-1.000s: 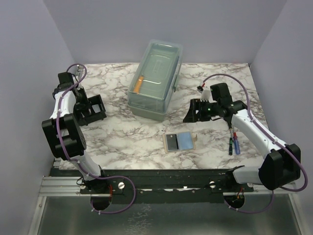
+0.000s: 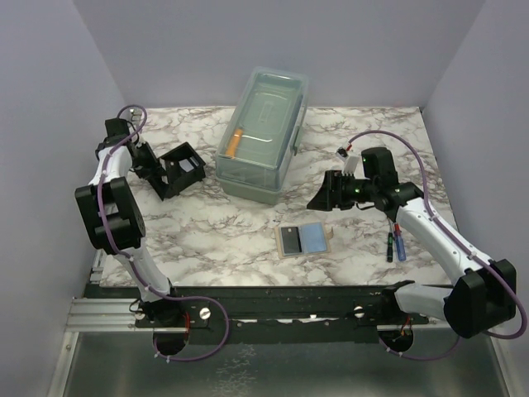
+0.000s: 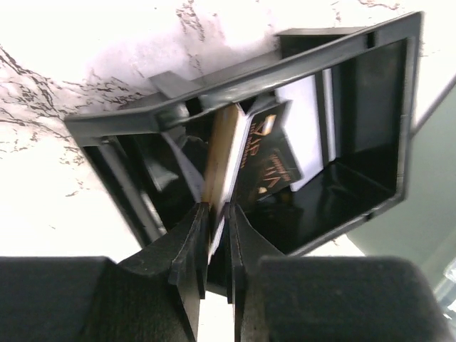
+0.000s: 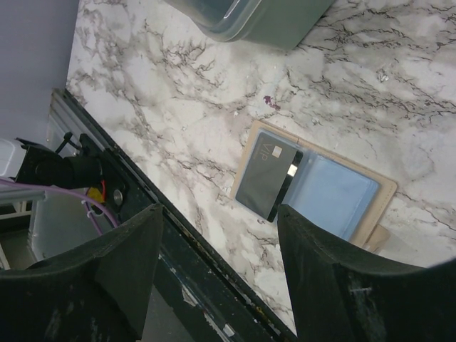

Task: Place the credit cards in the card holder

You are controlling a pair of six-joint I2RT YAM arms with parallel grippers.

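Note:
A black card holder (image 2: 186, 157) lies at the back left; in the left wrist view (image 3: 377, 85) it holds several cards, including a black card (image 3: 271, 164). My left gripper is down in it, shut, fingertips at the edge of an upright pale card (image 3: 228, 157); whether that card is pinched cannot be told. My right gripper stands open above the front middle, where a grey VIP card (image 4: 263, 178) and a light blue card (image 4: 331, 196) lie on a tan board (image 4: 381, 199).
A large lidded green box (image 2: 260, 132) stands at the back middle. Two screwdrivers (image 2: 399, 241) lie at the right. The front middle-left of the table (image 2: 198, 248) is clear.
My left gripper and the card holder have shifted to the right, the holder changing angle. My right arm has moved slightly right and toward the front.

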